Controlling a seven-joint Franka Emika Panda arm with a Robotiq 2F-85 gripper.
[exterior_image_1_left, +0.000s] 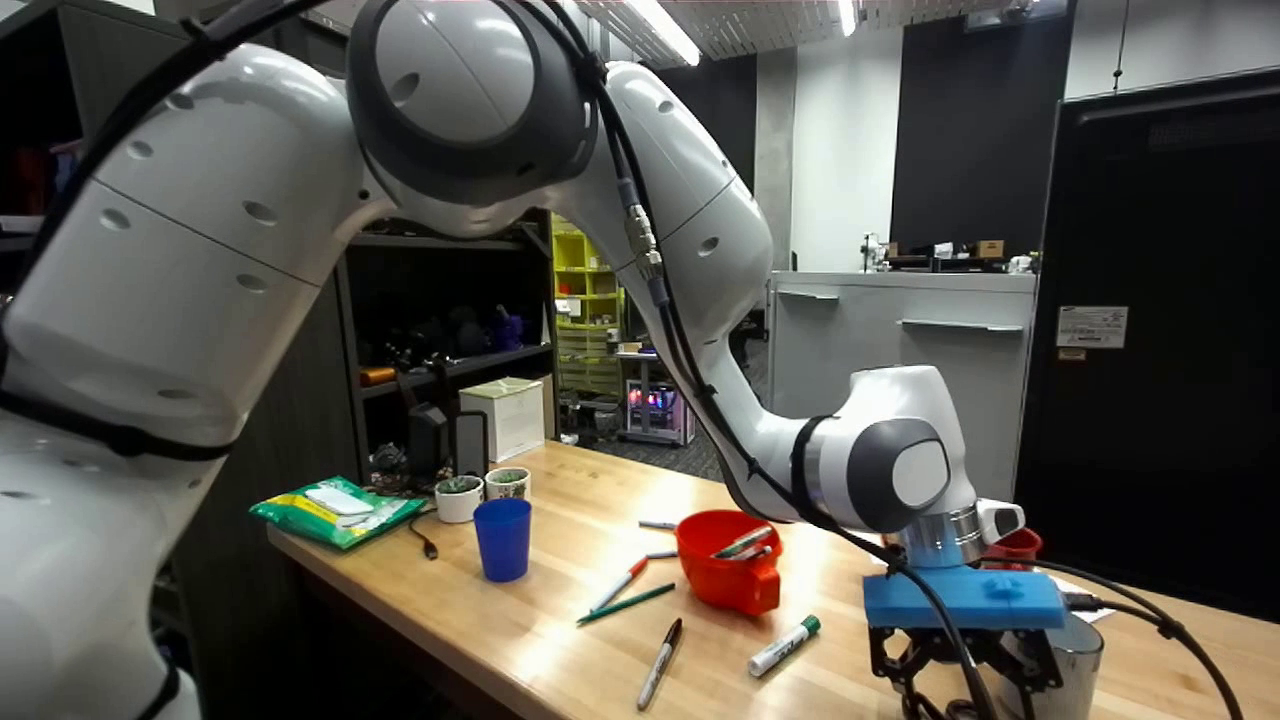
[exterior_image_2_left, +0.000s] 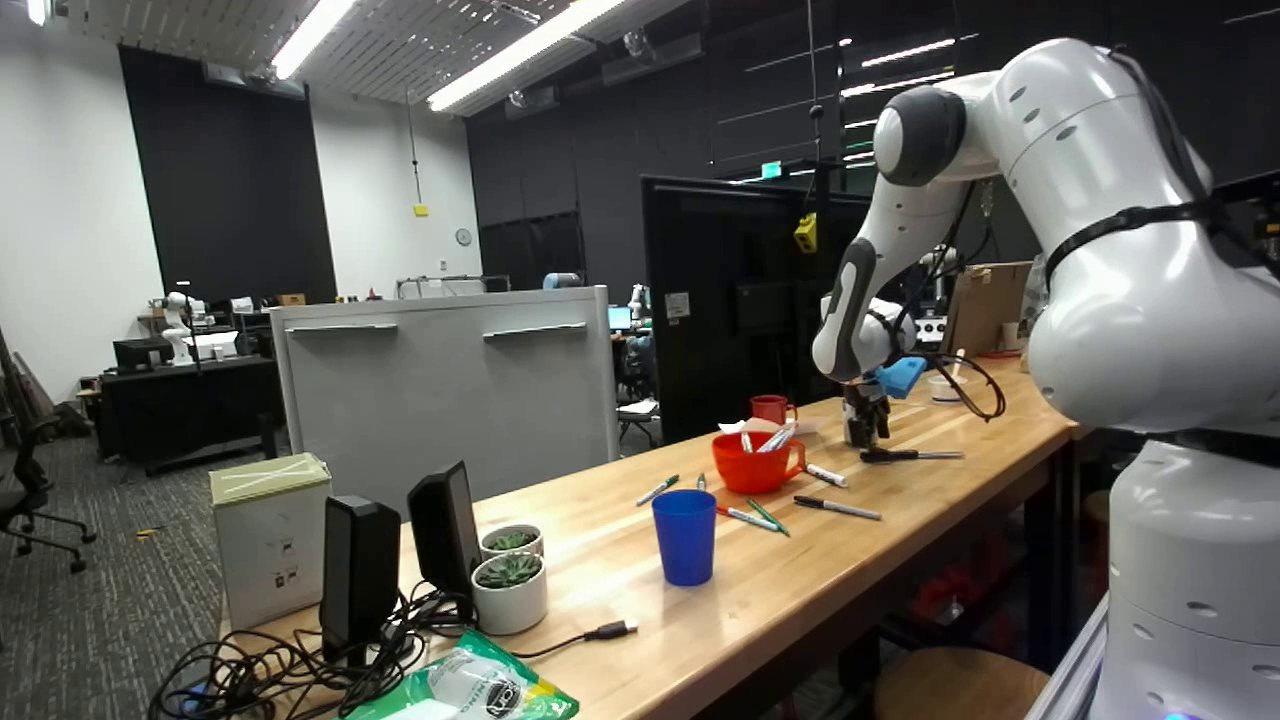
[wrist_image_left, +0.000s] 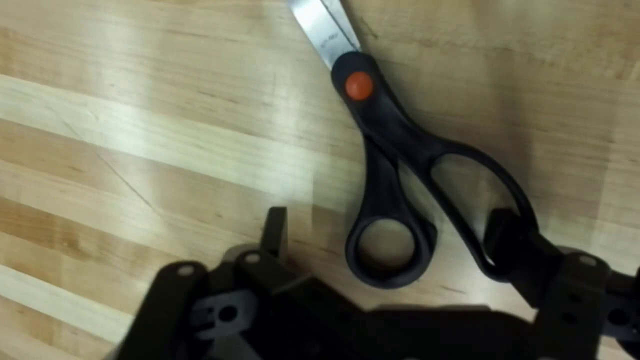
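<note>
Black-handled scissors (wrist_image_left: 384, 126) with an orange pivot lie flat on the wooden table in the wrist view, blades pointing up and out of frame. My gripper is open, its two fingers far apart. The smaller handle loop sits in the gap, clear of the left finger (wrist_image_left: 276, 231). At the right, the other finger (wrist_image_left: 510, 234) overlaps the end of the larger loop; whether it touches or is inside that loop, I cannot tell. Exterior view 1 cuts off the fingertips below the blue mount (exterior_image_1_left: 966, 598).
A red cup (exterior_image_1_left: 726, 576) holding markers stands left of the gripper, with several pens and a marker (exterior_image_1_left: 783, 646) lying around it. Farther left is a blue cup (exterior_image_1_left: 503, 540). A grey metal container (exterior_image_1_left: 1080, 660) stands close behind the gripper.
</note>
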